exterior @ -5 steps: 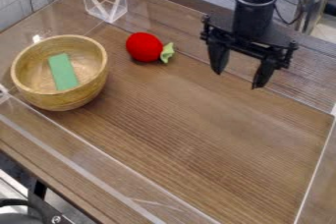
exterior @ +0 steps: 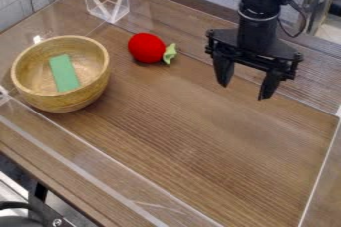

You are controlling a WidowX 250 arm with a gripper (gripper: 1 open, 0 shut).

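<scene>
A black robot arm reaches down from the top right, its gripper [exterior: 246,77] low over the wooden table [exterior: 186,161] at the right, with dark fingers spread to either side. A red object with a green tip [exterior: 148,46], like a strawberry, lies to the gripper's left, apart from it. At the far left a yellow bowl [exterior: 86,94] holds a green block [exterior: 63,74]. Nothing clearly shows between the fingers.
A clear wire or plastic stand [exterior: 110,4] sits at the back left. The middle and front of the table are clear. A black cable lies at the lower left edge.
The arm and gripper have shifted slightly and changed their angle over the right of the table. The red object, bowl and green block have not moved.
</scene>
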